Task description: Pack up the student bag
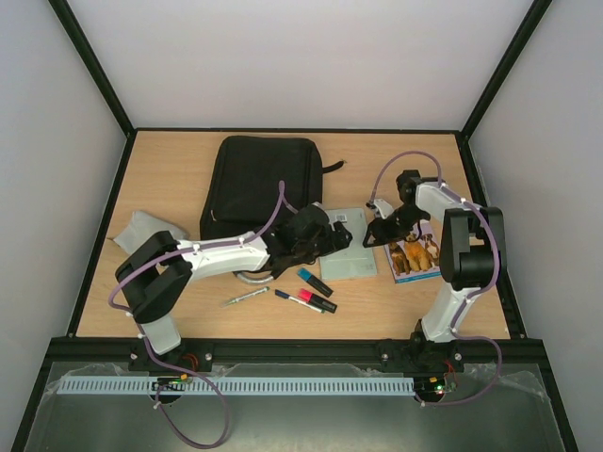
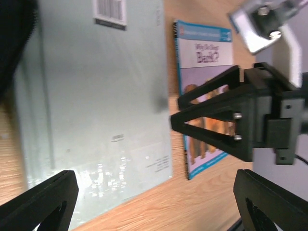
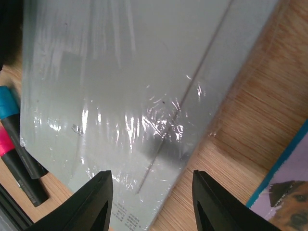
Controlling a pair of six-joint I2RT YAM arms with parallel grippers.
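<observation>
A grey-green book in clear wrap [image 2: 91, 106] lies flat between my arms, right of the black bag [image 1: 264, 179]. My left gripper [image 1: 335, 235] is over its upper left part, open, with nothing between its fingers in the left wrist view. My right gripper [image 1: 369, 235] is at its right edge; in the right wrist view its fingertips are over that edge, and whether it holds anything is hard to see. A picture book [image 2: 202, 62] lies to the right. A blue marker [image 3: 26, 149], pink marker [image 3: 21, 178] and slim pen [image 1: 297, 300] lie below.
A silver pen [image 1: 245, 296] lies near the front of the table, and a pale pouch [image 1: 146, 233] at the left. The back right and front right of the table are clear.
</observation>
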